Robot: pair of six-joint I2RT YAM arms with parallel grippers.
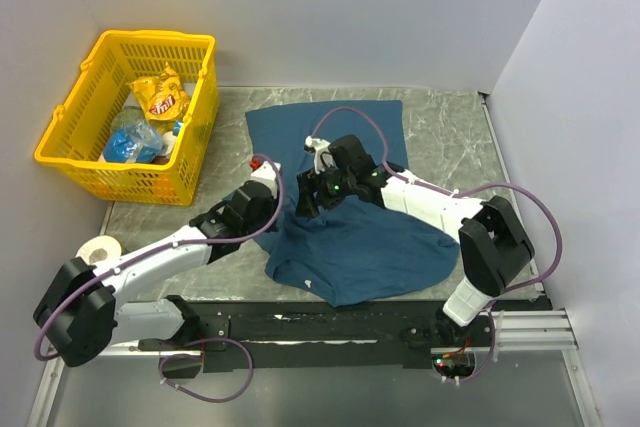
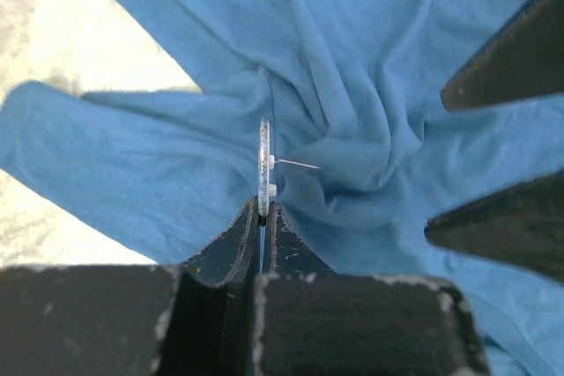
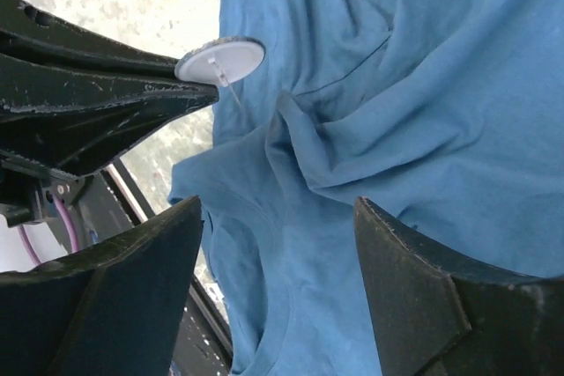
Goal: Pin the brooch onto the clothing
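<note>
A round, thin brooch (image 3: 220,61) is pinched at its edge by my left gripper, which is shut on it. Edge-on in the left wrist view, the brooch shows its needle-like pin (image 2: 297,164) sticking out sideways toward the right gripper. Below lies the blue clothing (image 3: 304,209), with a raised fold (image 2: 352,156) beneath the pin; the pin appears free of the fabric. My right gripper is open above the cloth, its fingers (image 2: 502,222) apart and empty, facing the brooch from the right. In the top view the two grippers are close together over the clothing's left part.
A yellow basket (image 1: 125,182) with snack bags stands at the back left. A roll of tape (image 1: 99,250) sits by the left arm. Bare marbled table (image 1: 455,127) shows on the right, and purple cables run along both arms.
</note>
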